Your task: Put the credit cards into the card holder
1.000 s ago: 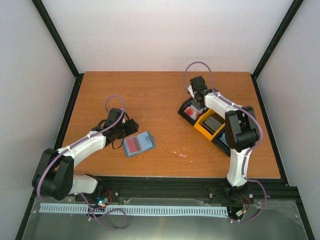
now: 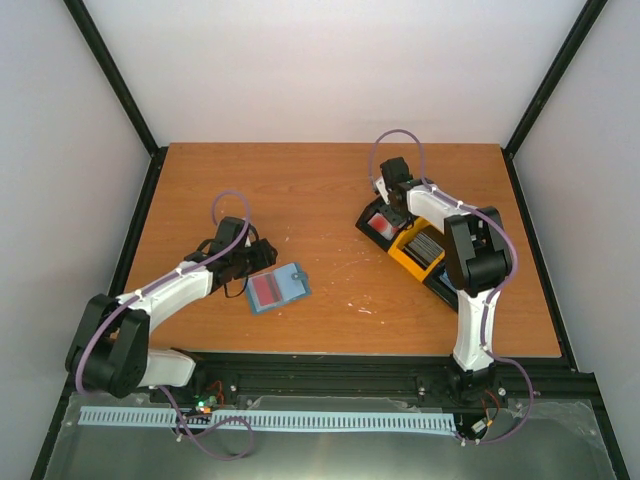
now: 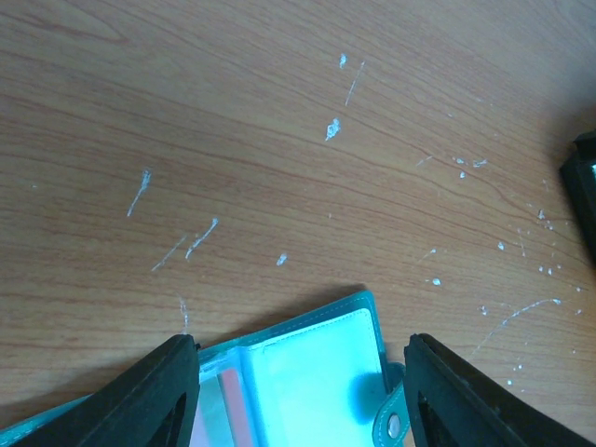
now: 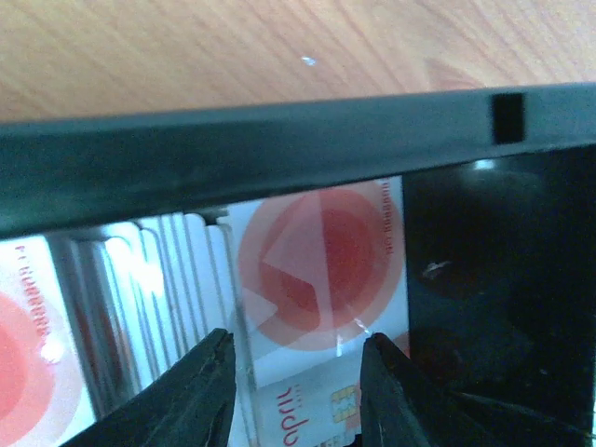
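The card holder (image 2: 292, 285), a blue-edged wallet with clear sleeves, lies unfolded on the left of the table. Just behind it in the top view hovers my left gripper (image 2: 268, 258); in the left wrist view its fingers are apart with nothing held, over the wallet (image 3: 317, 372). On the right stands a black and yellow box with cards. My right gripper is open above one compartment, where a white card with a red circle (image 4: 321, 270) lies between and beyond its fingers. Several cards stand on edge (image 4: 168, 279) beside it.
The box (image 2: 408, 262) sits slanted; its dark front wall (image 4: 279, 149) crosses the right wrist view. Another red-circled card (image 4: 23, 345) is at the left of that view. The table (image 2: 320, 200) is clear between wallet and box.
My right arm has shifted slightly about the box's far end, its gripper staying over the card compartment. The left arm and the wallet look unchanged.
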